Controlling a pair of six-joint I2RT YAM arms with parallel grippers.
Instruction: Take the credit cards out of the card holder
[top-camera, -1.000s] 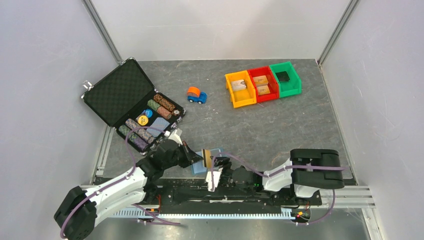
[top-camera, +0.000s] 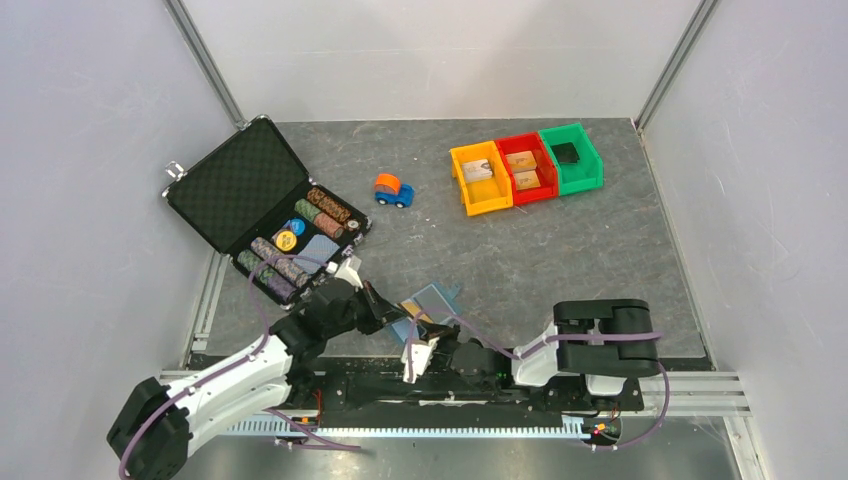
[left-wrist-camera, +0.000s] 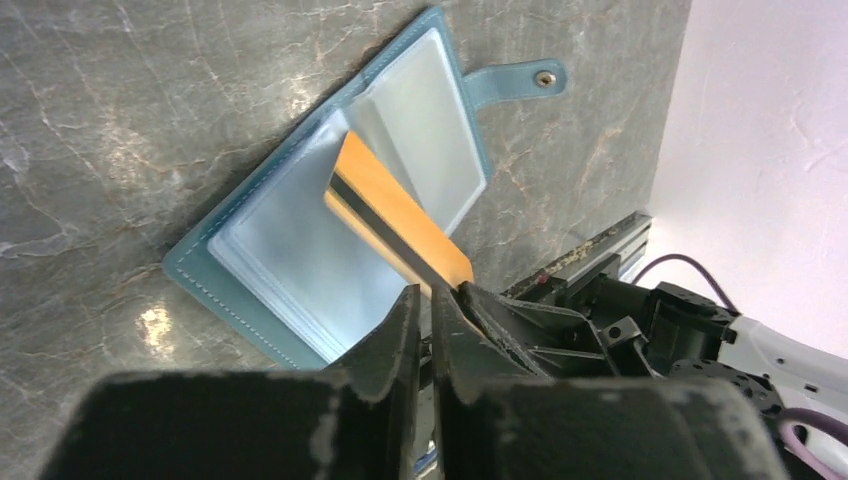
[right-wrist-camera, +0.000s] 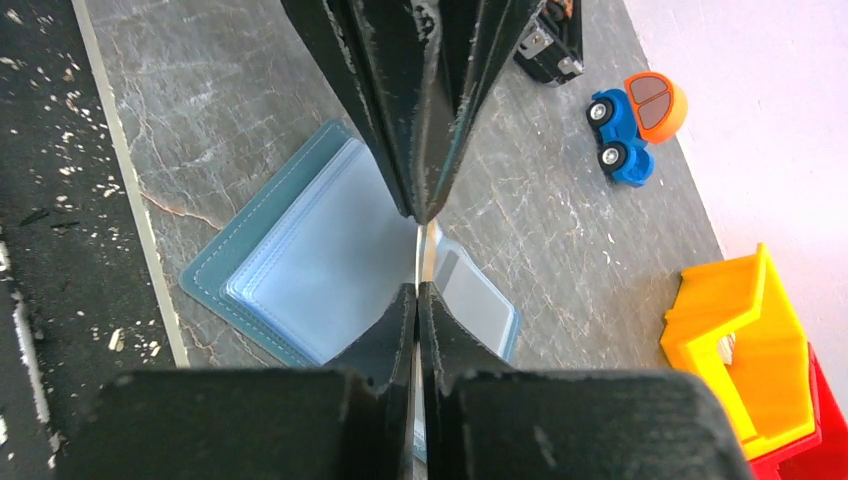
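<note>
The blue card holder (left-wrist-camera: 260, 320) lies opened flat on the grey table, its clear sleeves facing up and its snap strap (left-wrist-camera: 515, 82) sticking out. Above it, in the left wrist view, is an orange card (left-wrist-camera: 405, 215) with a black stripe. My right gripper is shut on one end of this card. Seen edge-on in the right wrist view, the card (right-wrist-camera: 420, 255) is a thin line at the fingertips of my right gripper. My left gripper is slightly open close by, a narrow gap between its fingers and no card visibly clamped there.
An open black case of poker chips (top-camera: 250, 190) stands at the left. A toy truck (top-camera: 393, 190) sits towards the back. Yellow (top-camera: 487, 203), red (top-camera: 541, 193) and green (top-camera: 590, 180) bins stand at the back right. The table's middle is clear.
The holder has turned and now lies at a slant under the grippers. My right gripper has moved left towards the left one, which stays in about the same place.
</note>
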